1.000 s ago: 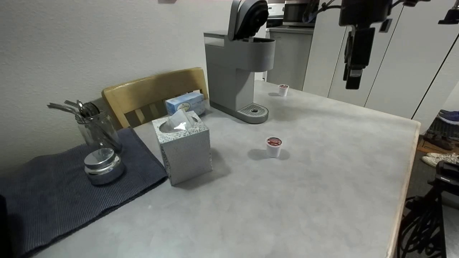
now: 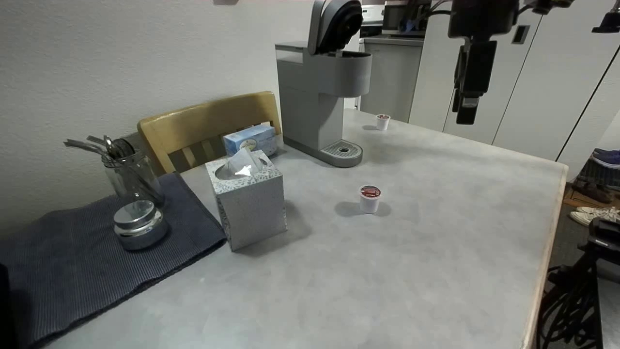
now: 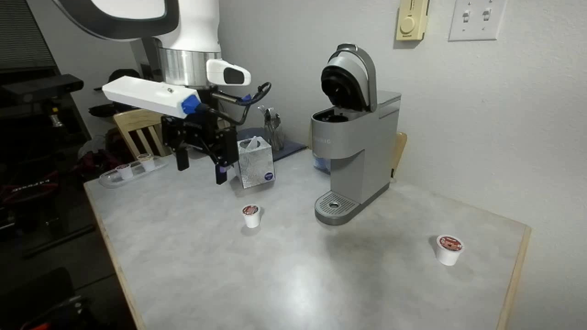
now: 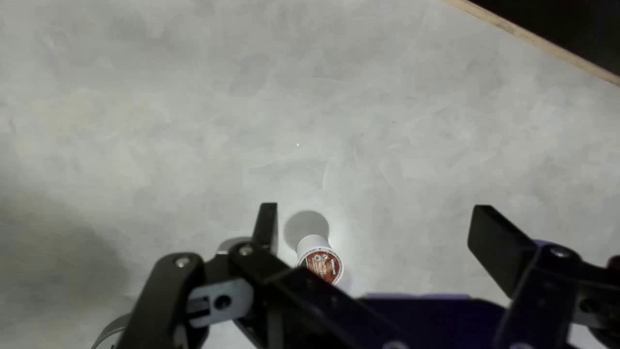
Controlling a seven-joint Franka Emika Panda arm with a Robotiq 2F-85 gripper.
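Observation:
My gripper [image 3: 201,171] stands open above the table, nothing between its fingers. In the wrist view the fingers are spread wide, and the red-lidded coffee pod [image 4: 323,264] shows on the table below, near one finger [image 4: 266,228] and partly covered by the gripper's body. That pod [image 3: 251,216] stands upright in front of the coffee maker [image 2: 308,99]. A second pod [image 3: 449,250] rests on the table past the machine. The grey coffee maker has its lid [image 3: 346,82] raised, exposing the pod chamber [image 3: 333,116].
A tissue box [image 2: 255,203] sits beside the near pod. Behind it are a blue box [image 2: 251,139], a jar of utensils [image 2: 133,177] and a navy mat [image 2: 64,264]. A clear tray [image 3: 105,181] holds more pods at the table's edge. The front of the table is clear.
In exterior view 1 my gripper has shifted slightly left and a touch lower. The pods, coffee maker and tissue box look the same.

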